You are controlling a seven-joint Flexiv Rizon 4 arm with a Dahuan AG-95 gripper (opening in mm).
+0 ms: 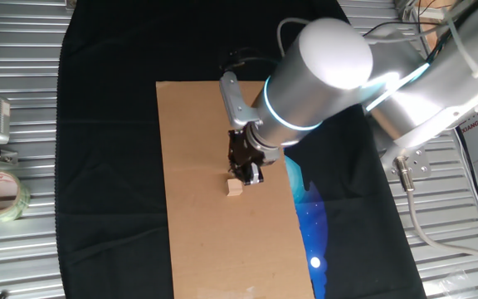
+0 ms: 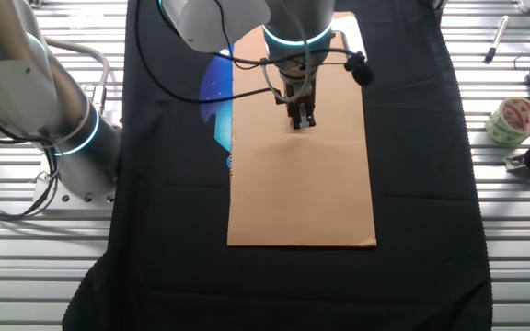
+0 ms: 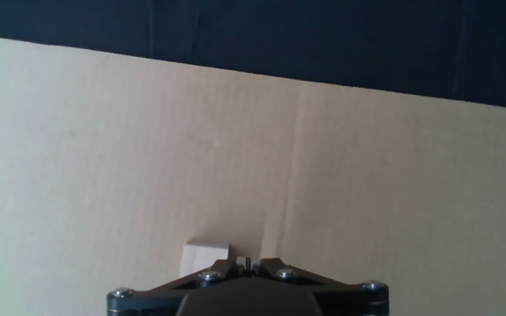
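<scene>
A small pale wooden block (image 1: 234, 188) rests on the brown cardboard sheet (image 1: 214, 241). My gripper (image 1: 254, 177) points down right beside it, on its right in exterior view 1. In the wrist view the fingertips of the gripper are together, with nothing showing between them. The block (image 3: 205, 255) appears just left of those tips there, its near part cut off by the finger linkage. Whether block and finger touch, I cannot tell. Exterior view 2 shows the gripper (image 2: 303, 123) over the cardboard, and the block is hidden behind it.
Black cloth (image 1: 110, 166) surrounds the cardboard. A blue patterned flat piece (image 1: 311, 237) lies along its right edge in exterior view 1. A tape roll (image 1: 1, 196) stands far off on the slatted metal table. Much of the cardboard is bare.
</scene>
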